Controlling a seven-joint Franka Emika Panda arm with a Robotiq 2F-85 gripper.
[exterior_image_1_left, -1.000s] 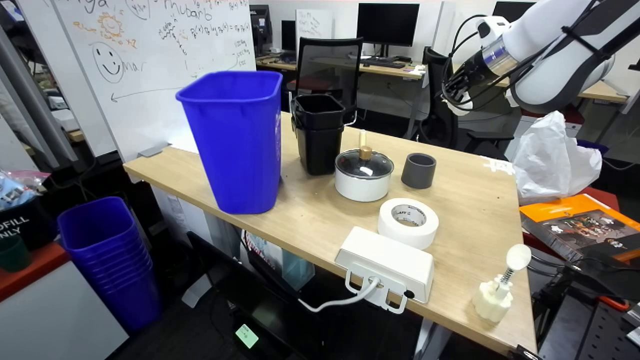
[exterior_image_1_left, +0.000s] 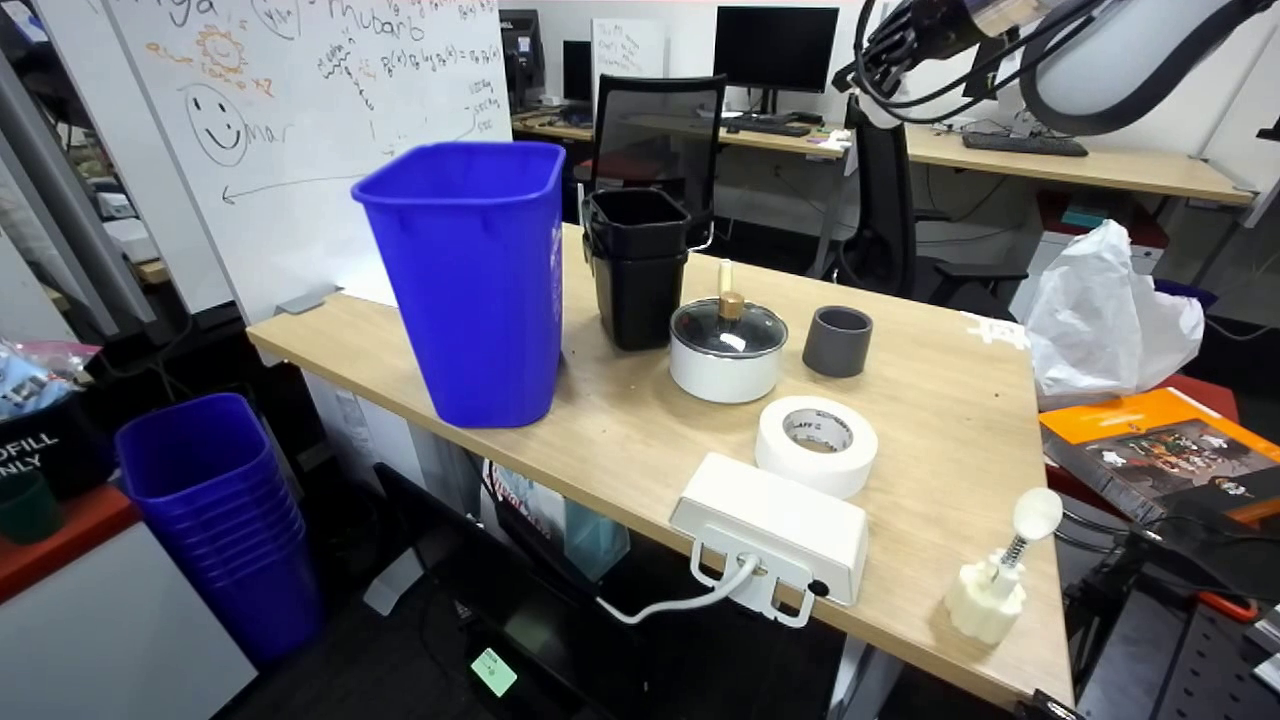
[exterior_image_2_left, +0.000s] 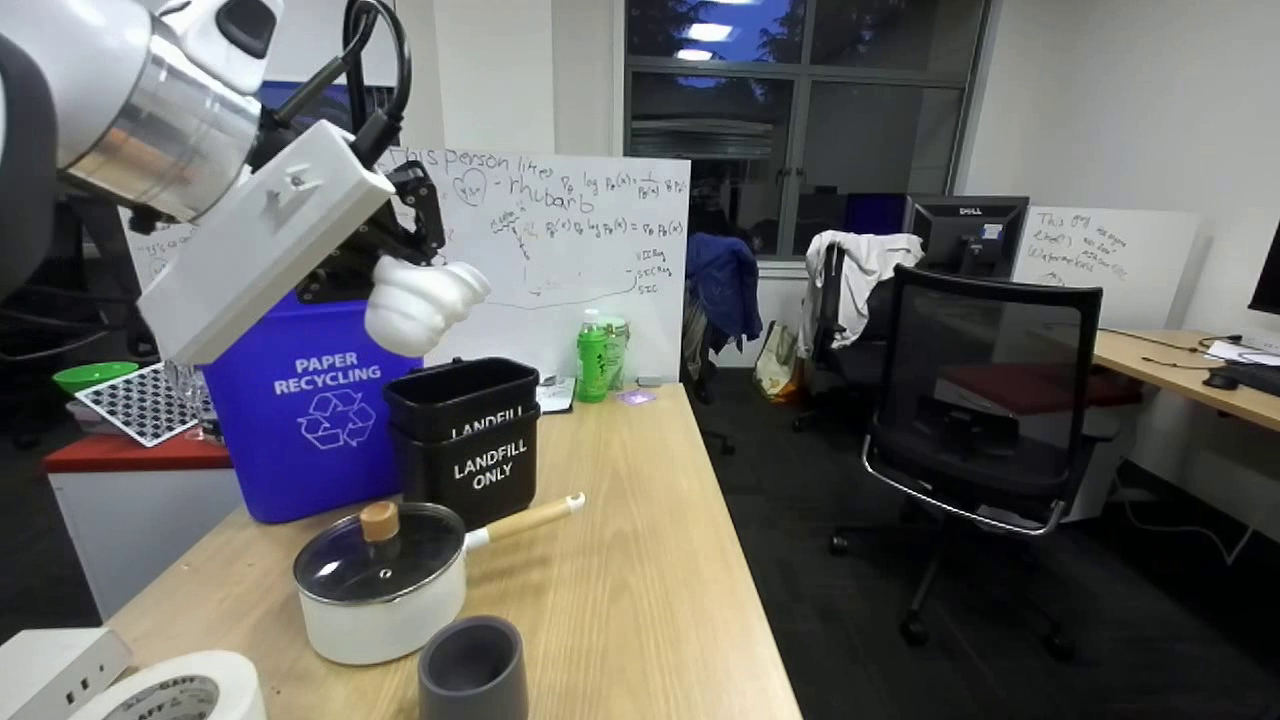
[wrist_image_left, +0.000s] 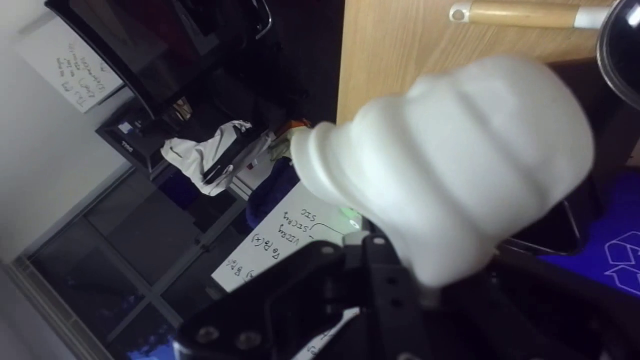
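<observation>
A white, ribbed, cup-like object (exterior_image_2_left: 422, 302) is held in my gripper (exterior_image_2_left: 386, 254), high above the table. In the wrist view, the same white object (wrist_image_left: 462, 150) fills much of the centre and looks blurred. The dark fingers (wrist_image_left: 378, 270) are closed against its lower end and partly hidden by it. Exterior view 1 puts the arm at the top right, where cables cover most of the gripper. Below on the table stand a tall blue recycling bin (exterior_image_1_left: 474, 288), black landfill bins (exterior_image_1_left: 642, 294) stacked together, and a lidded white pot (exterior_image_1_left: 723, 372).
A grey cup (exterior_image_1_left: 837, 346), a white tape roll (exterior_image_1_left: 849, 462) and a white power box (exterior_image_1_left: 774, 522) occupy the table's middle and front. A cream dispenser (exterior_image_1_left: 986, 606) stands near the front right corner. The pot's wooden handle (exterior_image_2_left: 534, 518) sticks out. Bare tabletop lies right of the cup.
Over the last second the arm has risen and shifted left in exterior view 1. The bins, pot and other table items have stayed put.
</observation>
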